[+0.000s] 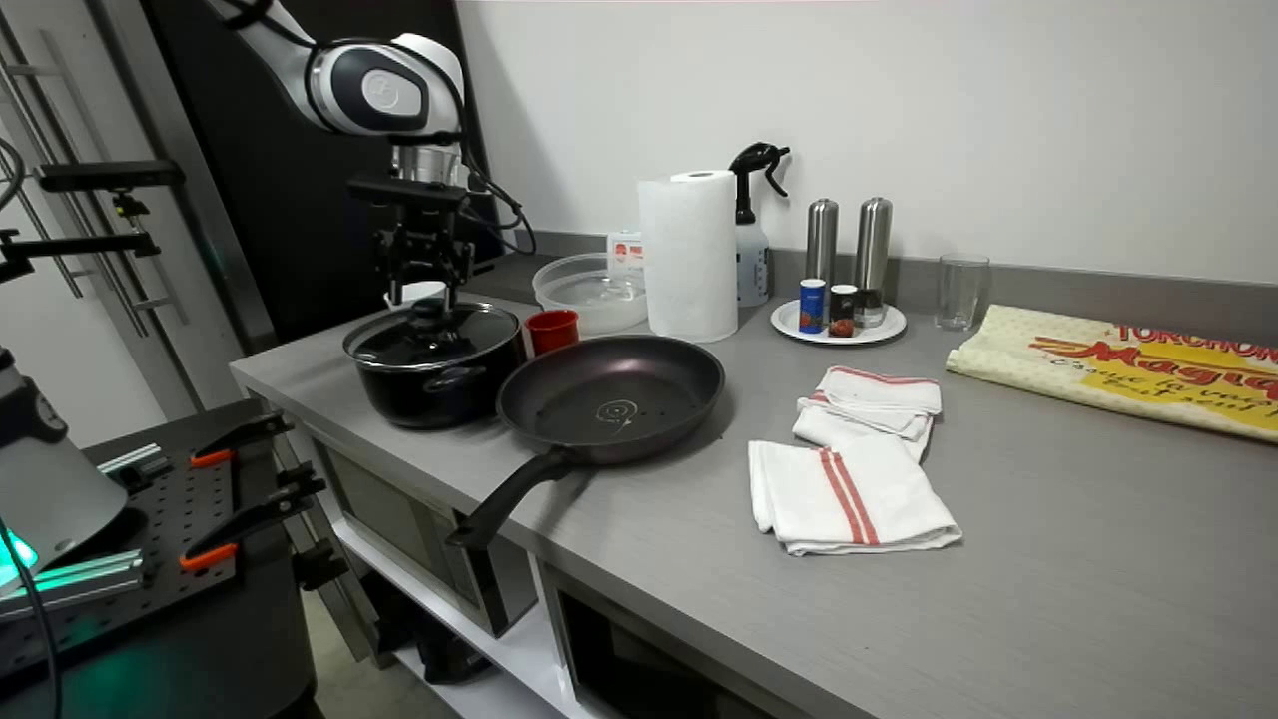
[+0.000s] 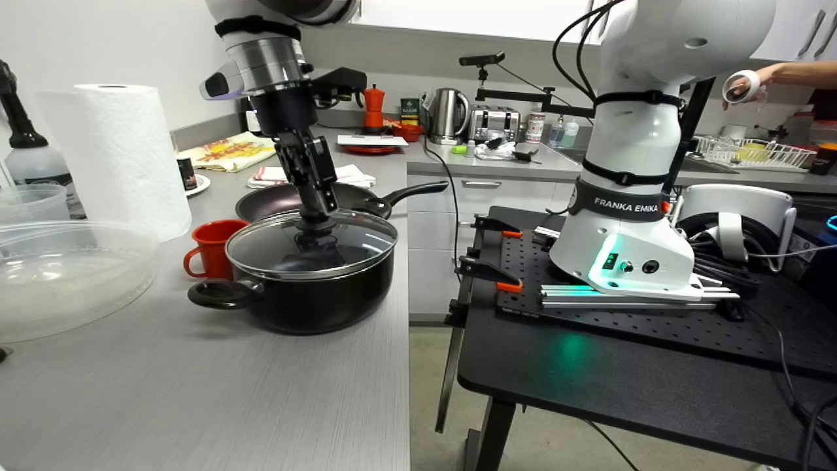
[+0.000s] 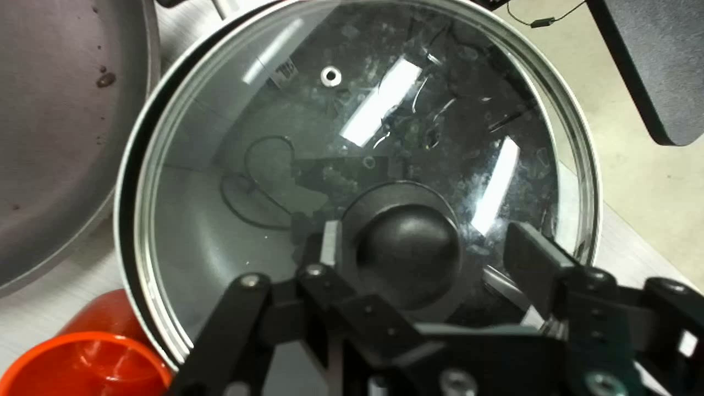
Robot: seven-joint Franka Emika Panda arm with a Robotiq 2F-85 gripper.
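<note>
The black pot [image 2: 329, 302] stands near the counter's edge, covered by a glass lid [image 3: 264, 132] with a steel rim and a round black knob [image 3: 409, 254]. In exterior view 1 the lid sits slightly off centre, its left edge reaching past the pot wall. My gripper is low over the lid and points down. Its fingers [image 3: 331, 243] are parted, one on each side of the knob, with a visible gap beside it in the wrist view. Contact lower down cannot be made out.
A dark frying pan [image 1: 611, 401] and a red mug [image 2: 212, 247] stand close beside the pot. A clear plastic bowl [image 2: 70, 275] and a paper towel roll [image 1: 690, 258] are farther back. Folded towels [image 1: 857, 497] lie to the right. Counter in front of them is bare.
</note>
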